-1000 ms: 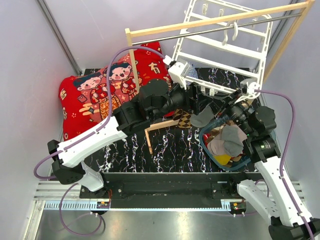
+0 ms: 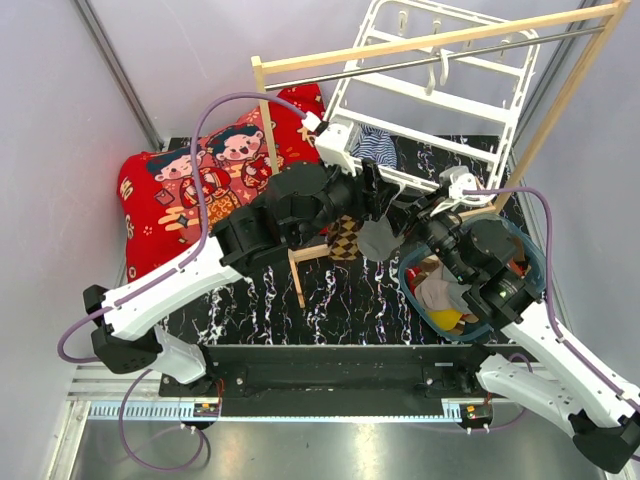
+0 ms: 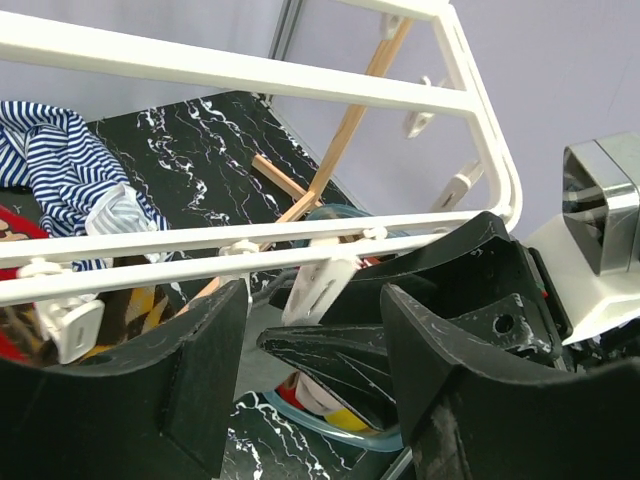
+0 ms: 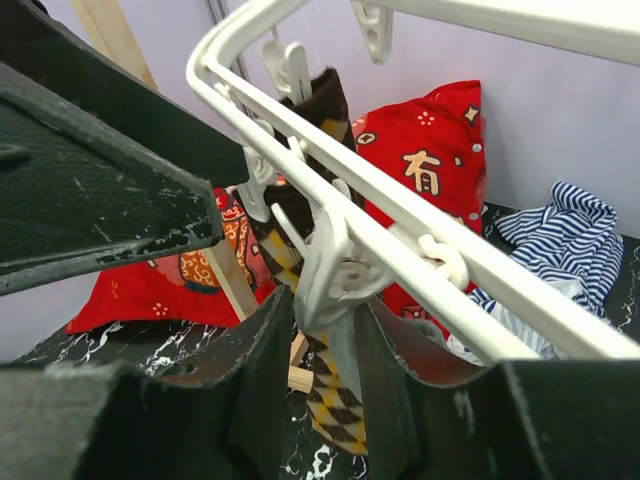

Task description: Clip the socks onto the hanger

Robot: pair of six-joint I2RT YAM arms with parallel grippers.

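The white clip hanger [image 2: 430, 130] hangs from the wooden rack. Both grippers meet at its front rail. In the left wrist view a white clip [image 3: 318, 285] sits between my left gripper and the black fingers of my right gripper [image 2: 410, 215]. In the right wrist view a clip [image 4: 325, 270] stands just above my right gripper's fingers, with a grey sock [image 4: 343, 355] below it, partly hidden by them. A checkered sock [image 4: 330, 400] hangs from another clip. Both grippers look part open; whether either grips the grey sock or clip is unclear.
Red cushions [image 2: 205, 195] lie at the left, and a striped sock [image 2: 376, 147] at the back. A blue basket [image 2: 430, 320] of socks stands at the right. The rack's wooden posts frame the hanger; the dark marble floor is clear at the front.
Over the last second both grippers and the hanger shifted left in the top view, with the right arm swinging left most.
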